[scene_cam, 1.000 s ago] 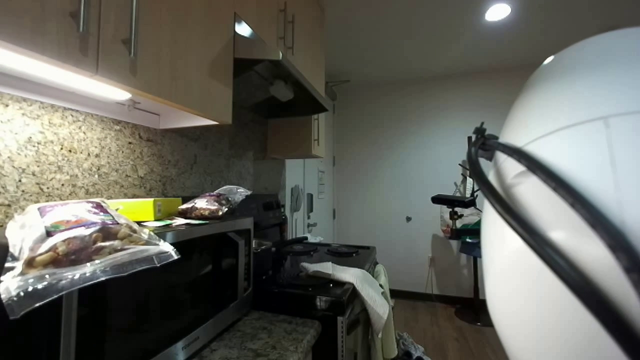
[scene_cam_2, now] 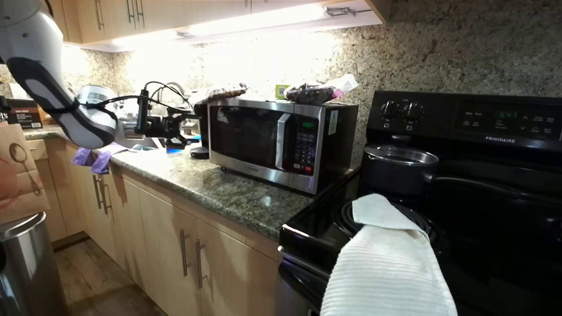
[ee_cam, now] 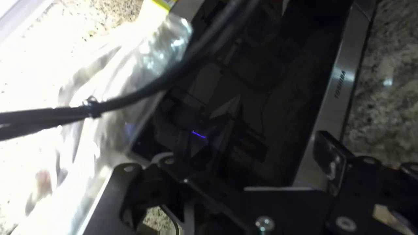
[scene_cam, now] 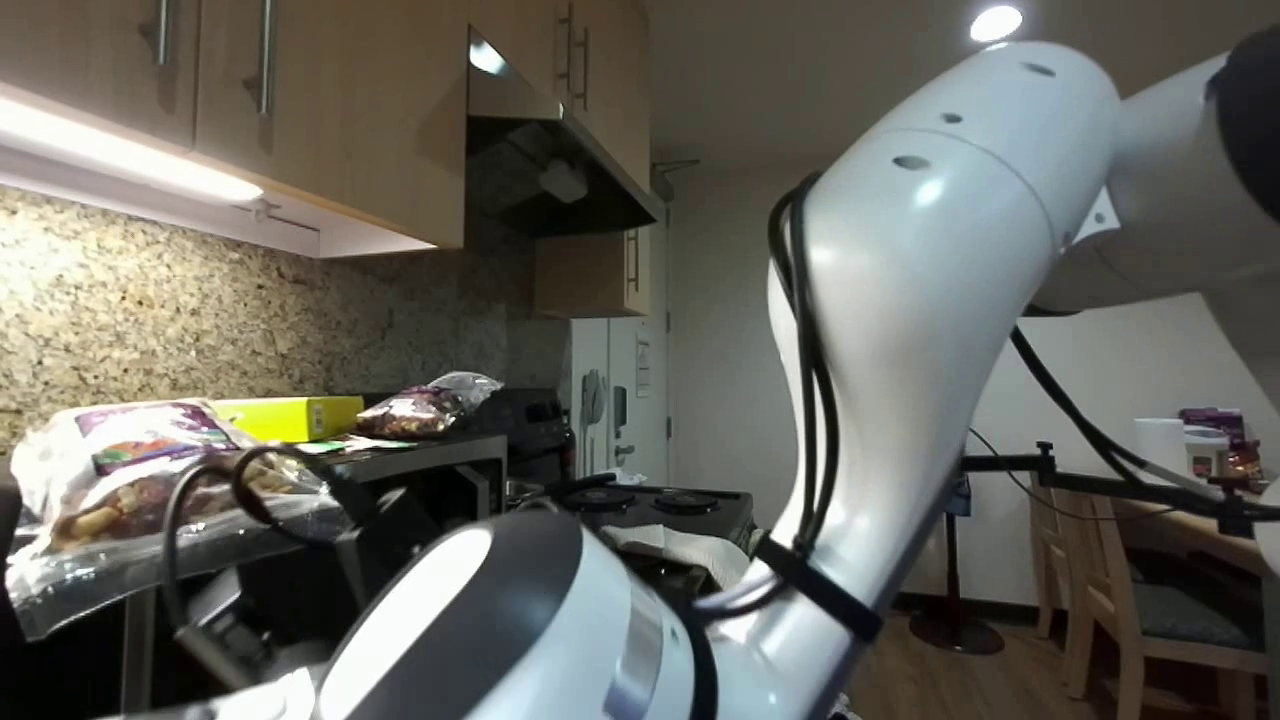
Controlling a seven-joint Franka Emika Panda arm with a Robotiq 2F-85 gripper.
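Note:
My gripper (scene_cam_2: 184, 141) is at the left end of the microwave (scene_cam_2: 247, 138), in front of its dark door and above the counter. In the wrist view the black fingers (ee_cam: 329, 160) stand wide apart, with nothing held between them. Beyond them lies the glossy microwave door (ee_cam: 250, 105), shut in exterior view 2. A clear bag of nuts (scene_cam: 132, 462) rests on top of the microwave, partly behind my cables in exterior view 1. The gripper's fingertips are hidden there by the arm.
A yellow-green box (scene_cam: 288, 418) and a second snack bag (scene_cam: 420, 408) also sit on the microwave. The stove holds a lidded pot (scene_cam_2: 400, 163) and a white towel (scene_cam_2: 390, 258). Bare counter (scene_cam_2: 221, 184) runs along the microwave's front.
The arm has swung from the right edge of exterior view 1 across to the left. It now covers much of the microwave front, and its cables cross before the nut bag.

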